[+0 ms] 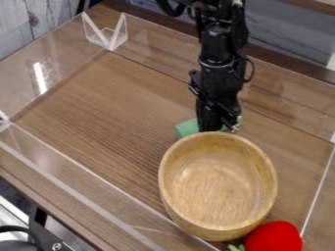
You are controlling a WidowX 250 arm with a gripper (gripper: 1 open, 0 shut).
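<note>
My black gripper (214, 123) is lowered onto a mint-green object (190, 128) that lies on the wooden table just behind a large light wooden bowl (217, 186). The fingertips are at the green object, partly hidden against it; whether anything is between them is unclear.
A red tomato-like object (272, 237) sits at the bottom right, beside the bowl. A clear V-shaped plastic piece (102, 31) stands at the back left. The left and middle of the table (92, 118) are otherwise clear.
</note>
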